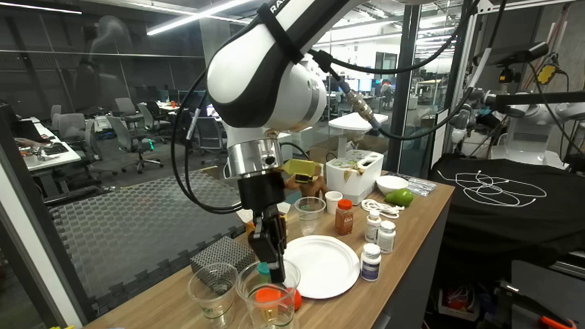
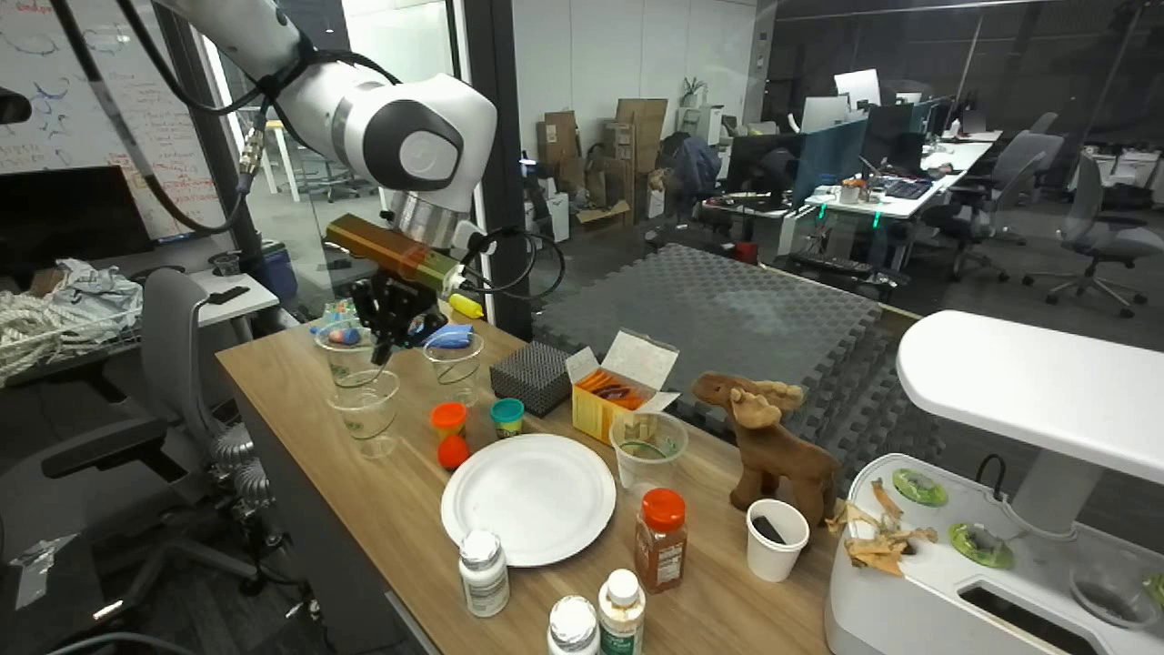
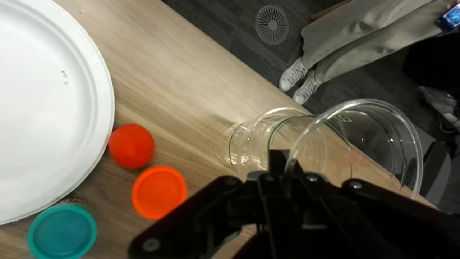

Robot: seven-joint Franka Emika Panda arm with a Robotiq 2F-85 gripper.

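A clear plastic cup [image 3: 388,144] hangs from my gripper [image 1: 278,276], whose fingers are shut on its rim. Seen from the wrist, this cup is at the right of the fingers, and a second clear cup [image 3: 254,146] on the table appears just beneath and to their left. In exterior view 2 the held cup [image 2: 340,340] is above the standing cup [image 2: 367,415], their outlines close together. Whether the held cup's base touches or enters the lower one cannot be told. Another clear cup [image 1: 212,296] stands to the left in exterior view 1.
Close by are a red ball-like object [image 3: 131,146], an orange-lidded tub [image 3: 159,192], a teal-lidded tub [image 3: 62,231] and a white plate [image 2: 529,497]. A black mesh block [image 2: 531,375] and an open box [image 2: 622,387] sit behind. Several bottles stand beyond the plate.
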